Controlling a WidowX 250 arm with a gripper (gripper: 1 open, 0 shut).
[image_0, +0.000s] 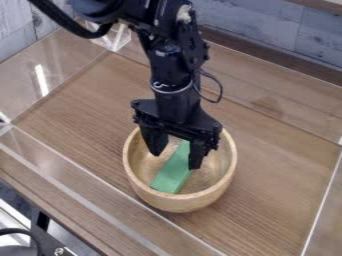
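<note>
A light wooden bowl (207, 195) sits on the wooden table at the centre. A green block (173, 172) lies inside it, its upper part partly hidden by the black gripper (175, 145). The gripper hangs over the bowl from above, open, with its fingers either side of the block's upper end and reaching down into the bowl.
The wooden tabletop (80, 120) is clear around the bowl on the left and right. A grey plank wall (278, 30) runs along the back. Black cables show at the lower left.
</note>
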